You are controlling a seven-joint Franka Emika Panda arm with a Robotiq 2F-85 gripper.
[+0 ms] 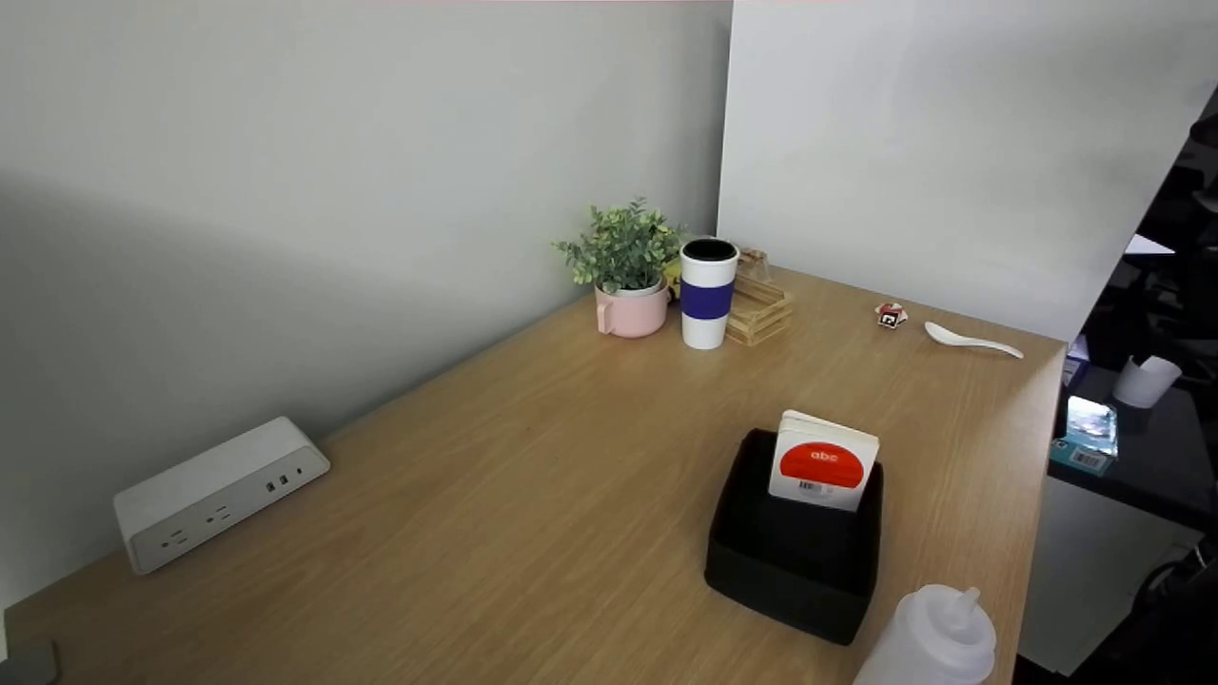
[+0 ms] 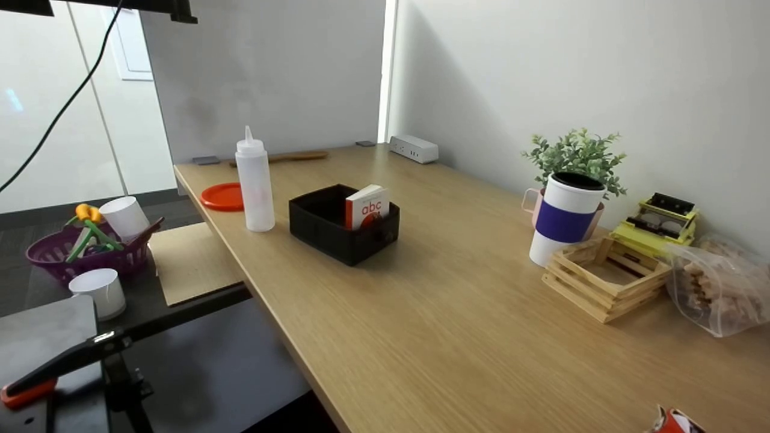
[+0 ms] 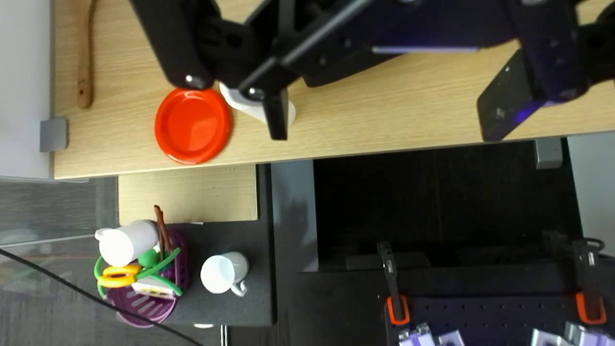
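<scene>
My gripper is open in the wrist view, its two dark fingertips wide apart with no object held between them. It hangs over the table's front edge. Below and behind one finger, the white squeeze bottle [image 3: 245,104] is partly hidden. Standing in the black box [image 2: 317,242] is a small "abc" book [image 2: 366,207], leaning at one end. The bottle [image 2: 254,184] is upright beside that box in exterior view 2, with the red plate [image 2: 222,197] behind it. Exterior view 1 does not show the gripper.
A tumbler [image 1: 708,295], potted plant [image 1: 630,257] and wooden crate [image 2: 610,278] cluster by the wall. A white spoon [image 1: 971,341] lies near the far edge. The power strip [image 1: 223,491] sits along the wall. Mid-table is bare wood. Off the front edge is a purple basket [image 3: 138,308].
</scene>
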